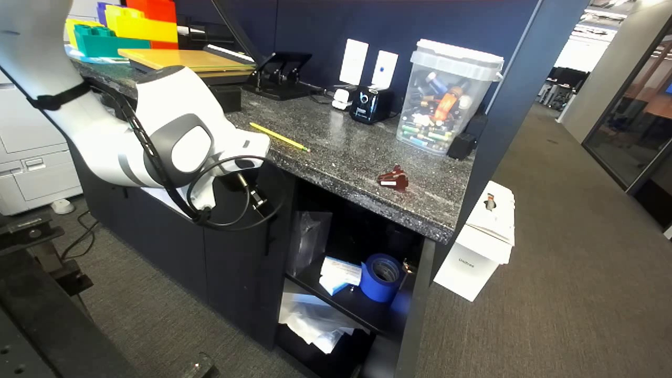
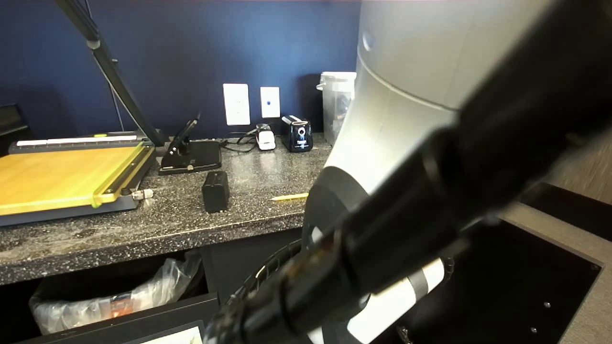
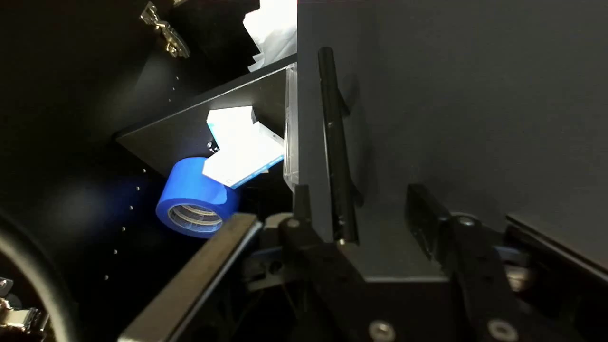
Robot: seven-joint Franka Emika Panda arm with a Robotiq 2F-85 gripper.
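Note:
In the wrist view, my gripper stands open, its two dark fingers (image 3: 424,219) well apart. A black bar handle (image 3: 336,142) on a dark cabinet door (image 3: 467,102) shows between them, closer to the left finger; I cannot tell whether the fingers reach around it. No contact with the handle shows. In exterior view 1 the gripper (image 1: 256,198) is near the cabinet front below the counter edge, just above and left of the handle (image 1: 269,234). The arm hides the gripper in exterior view 2.
Beside the door, an open cabinet bay holds blue tape (image 1: 381,277), white boxes (image 1: 340,272) and plastic bags (image 1: 315,318). On the counter (image 1: 340,148) lie a yellow pencil (image 1: 280,136) and a dark red staple remover (image 1: 394,179); a clear bucket (image 1: 445,94) stands farther back.

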